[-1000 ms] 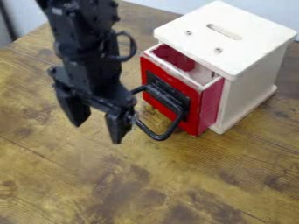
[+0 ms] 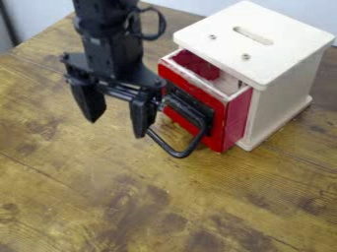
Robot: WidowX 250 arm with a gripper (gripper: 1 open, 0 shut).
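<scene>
My black gripper [image 2: 114,116] hangs over the wooden table at the centre-left, fingers spread apart with nothing between them. To its right is a small white cabinet [image 2: 270,59] with a slot and screws on top. Its red-fronted drawer [image 2: 216,133] is pulled partly out, showing a red inside. A black loop-shaped part lies against the red front, partly hidden behind my gripper.
The wooden table [image 2: 93,197] is clear in the front and on the left. A pale wall and edge show at the back left.
Over the last second my gripper has shifted slightly up and to the right, toward the cabinet. The cabinet and drawer look unchanged.
</scene>
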